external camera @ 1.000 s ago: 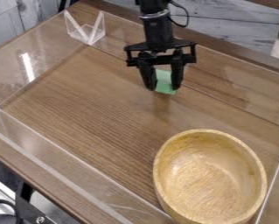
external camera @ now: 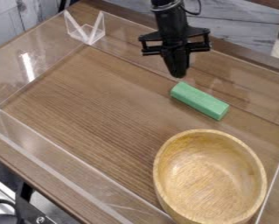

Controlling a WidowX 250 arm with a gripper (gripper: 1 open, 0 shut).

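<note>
My black gripper (external camera: pixel 177 63) hangs over the back middle of the wooden table, shut, with nothing seen between its fingers. A green rectangular block (external camera: pixel 200 101) lies on the table just in front of and to the right of the gripper, apart from it.
A large cream bowl (external camera: pixel 211 197) sits at the front right. A clear plastic object (external camera: pixel 86 28) stands at the back left, with clear pieces along the left edge. The middle and left of the table (external camera: pixel 94 114) are otherwise bare.
The green block, earlier under the gripper, now lies in plain view further right and nearer. The gripper has moved up and back, away from it.
</note>
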